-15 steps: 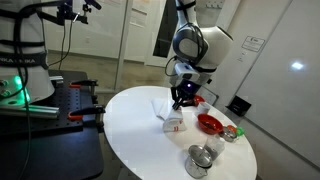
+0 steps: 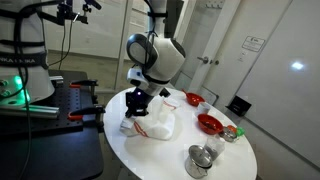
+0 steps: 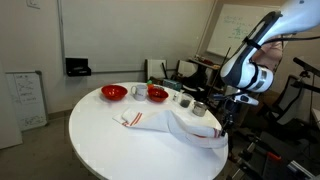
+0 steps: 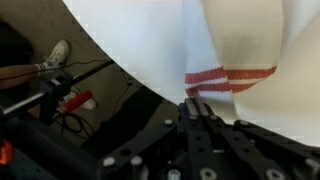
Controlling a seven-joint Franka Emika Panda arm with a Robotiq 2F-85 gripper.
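A white towel (image 3: pixel 187 122) with red stripes lies partly on the round white table, stretched out with one end raised toward my gripper (image 3: pixel 226 130) near the table's edge. In the wrist view, the striped end of the towel (image 4: pixel 225 80) runs up to my gripper. The fingers are shut on the cloth, with the pinched part mostly hidden by the fingers. From exterior view 1, my gripper (image 2: pixel 132 114) is low at the near left of the table, the towel (image 2: pixel 160 120) trailing to its right.
Red bowls (image 2: pixel 209 124), a metal pot (image 2: pixel 200 158), a clear cup (image 2: pixel 214 145) and a white mug (image 3: pixel 138 89) stand along the table's far side. The front of the white table (image 3: pixel 110 150) is bare. Beyond its edge is floor.
My gripper has moved left and toward the table's near edge in exterior view 1, pulling the towel along. The cloth is now more stretched out; the dishes have not moved.
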